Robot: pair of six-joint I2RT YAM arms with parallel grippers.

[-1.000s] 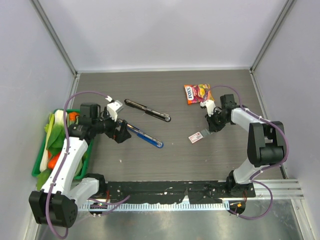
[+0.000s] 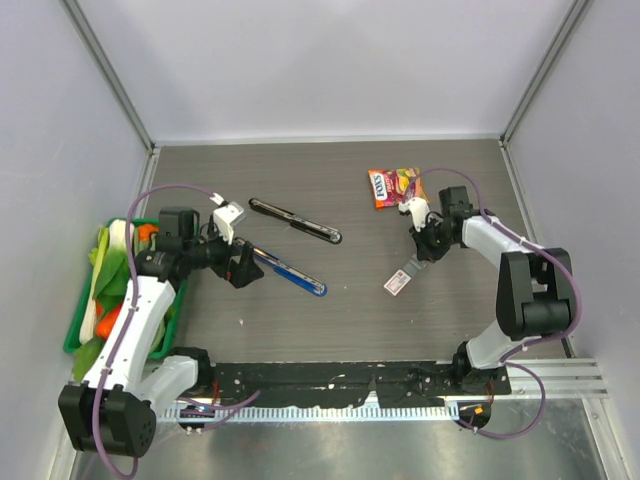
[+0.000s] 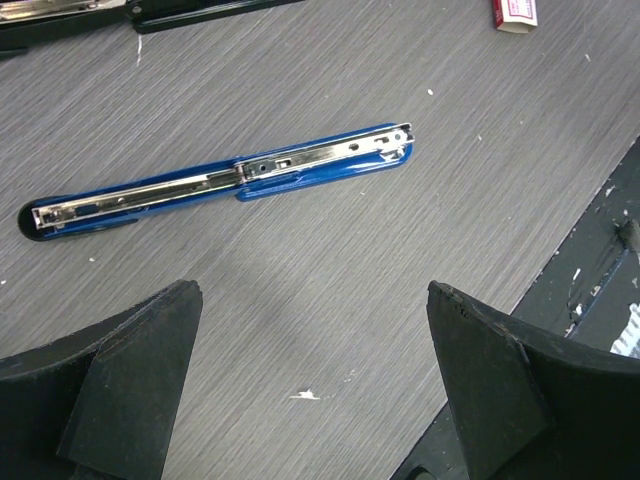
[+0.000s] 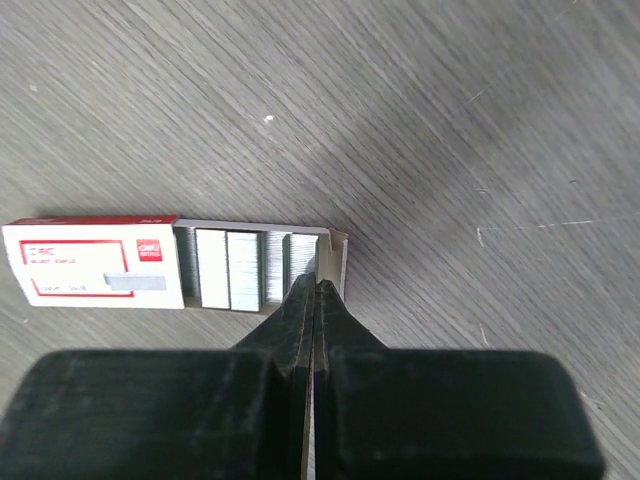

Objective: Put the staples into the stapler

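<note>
A small red-and-white staple box [image 4: 100,268] lies on the right of the table with its tray slid out, showing rows of staples [image 4: 228,268]. My right gripper is shut, its tips at the tray's end; nothing clearly shows between them. A blue stapler [image 3: 300,170] lies opened flat in the middle left, below a black stapler [image 2: 295,220], also opened out. My left gripper stands open above the table near the blue stapler, with nothing between its fingers.
An orange snack bag [image 2: 395,187] lies at the back right, behind the right gripper. A green basket of vegetables [image 2: 110,280] stands at the far left, beside the left arm. The centre of the table between staplers and staple box is mostly clear.
Since a second ago the staple box has swung round slightly, its outer end lower in the top view. The right arm has shifted slightly; the left arm is still.
</note>
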